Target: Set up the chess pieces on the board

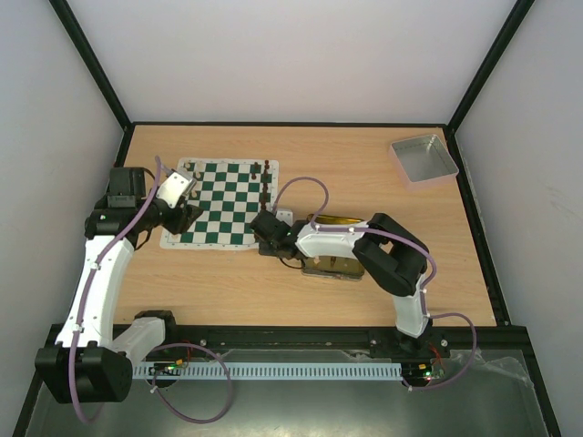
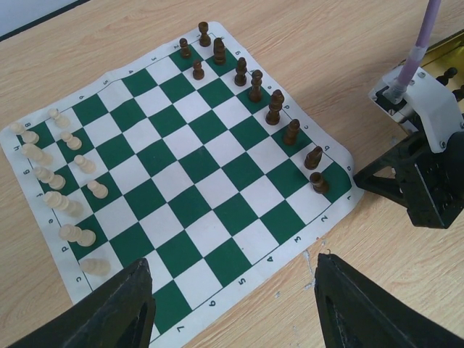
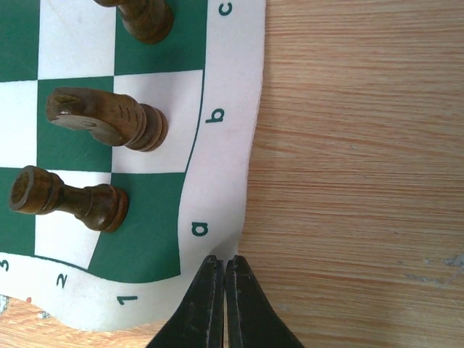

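The green-and-white board (image 2: 194,196) holds dark pieces along its right side and pale pieces (image 2: 71,233) along its left. In the right wrist view, a dark rook (image 3: 98,206), knight (image 3: 138,123) and another piece (image 3: 145,22) stand near the board's edge. My right gripper is shut at the board's corner by the "a" mark, with the board's edge pinched between its fingers. My left gripper is open above the board's left part, nothing between its fingers.
A box with yellow lining (image 1: 332,270) holding dark pieces lies under the right arm. An empty metal tray (image 1: 424,157) sits at the back right. Table space is clear at the back and front.
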